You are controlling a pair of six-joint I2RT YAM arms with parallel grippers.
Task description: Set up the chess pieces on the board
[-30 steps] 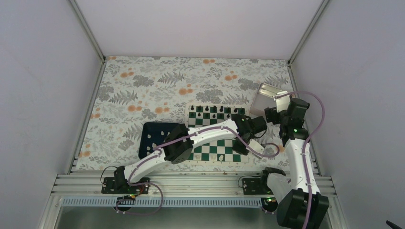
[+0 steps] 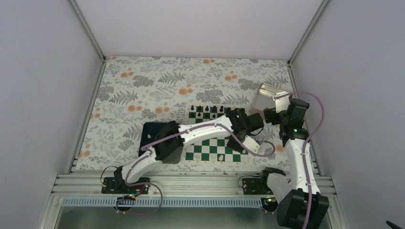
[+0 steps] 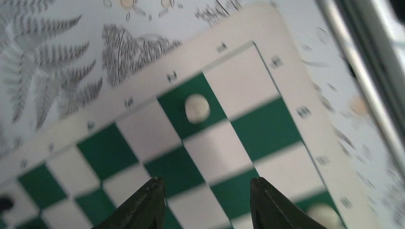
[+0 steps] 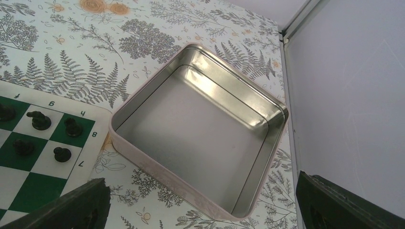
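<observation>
The green and white chessboard (image 2: pixel 206 156) lies flat at the table's middle front. Black pieces stand along its far side; the right wrist view shows several, among them a black pawn (image 4: pixel 62 154) near the corner. A white pawn (image 3: pixel 197 109) stands on a green square at the board's right edge, blurred in the left wrist view. Another white piece (image 3: pixel 324 215) shows at that view's lower edge. My left gripper hangs open above the board, nothing between its fingers. Off to the right, my right gripper is wide open and empty.
An empty metal tray (image 4: pixel 191 138) sits beyond the board's right corner. Left of the board is a dark blue tray (image 2: pixel 148 135), partly hidden by the left arm. The table's back is free.
My left gripper has drawn back from the white pawn. The right arm has barely moved.
</observation>
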